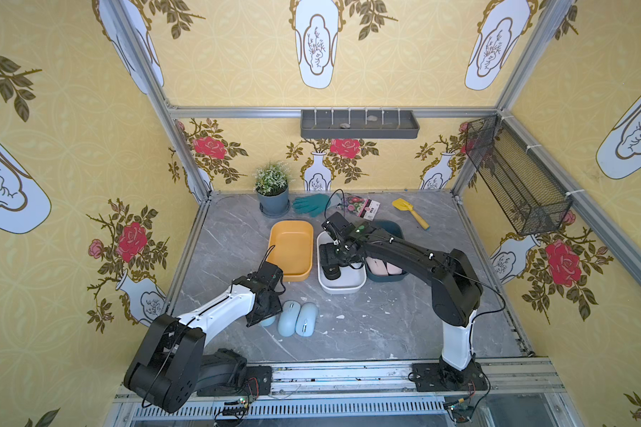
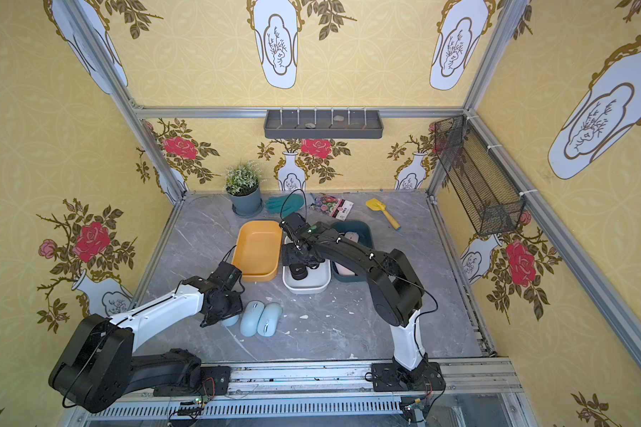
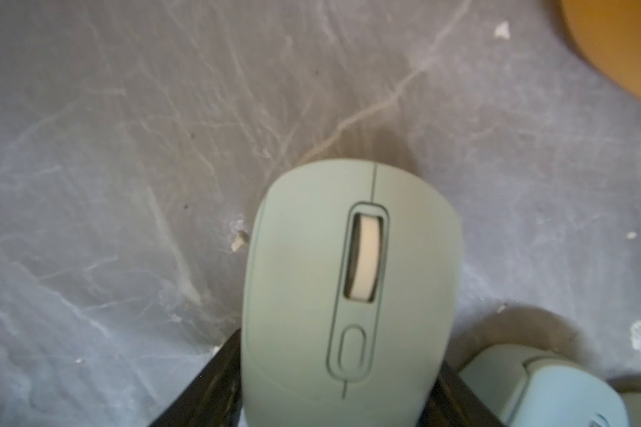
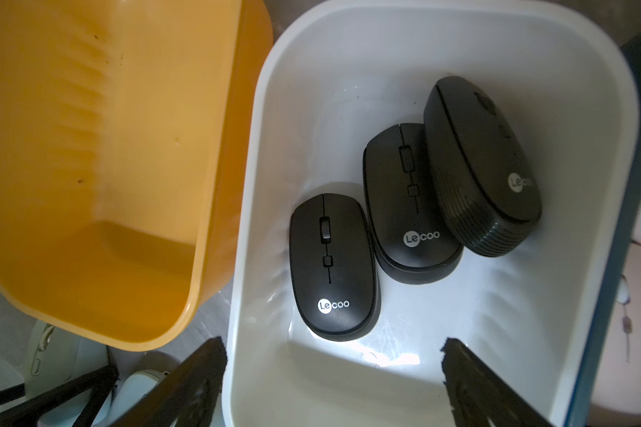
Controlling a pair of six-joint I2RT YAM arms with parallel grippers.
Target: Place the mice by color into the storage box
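Note:
Three light blue mice are at the front left of the table; two (image 1: 288, 318) (image 1: 306, 319) lie side by side in the open. The third mouse (image 3: 352, 284) stands between the fingers of my left gripper, which flank its sides closely; whether they press on it I cannot tell. The orange box (image 1: 290, 249) is empty. Three black mice (image 4: 334, 267) lie in the white box (image 4: 416, 370), one leaning on its neighbour. Over that box my right gripper is open, nothing between its fingers. Pink mice (image 4: 626, 334) lie in the dark teal box (image 1: 386, 276).
A potted plant (image 1: 272, 188), a teal glove (image 1: 310, 205), a seed packet (image 1: 368, 208) and a yellow shovel (image 1: 411, 212) lie along the back. A wire basket (image 1: 520, 178) hangs on the right wall. The front right of the table is clear.

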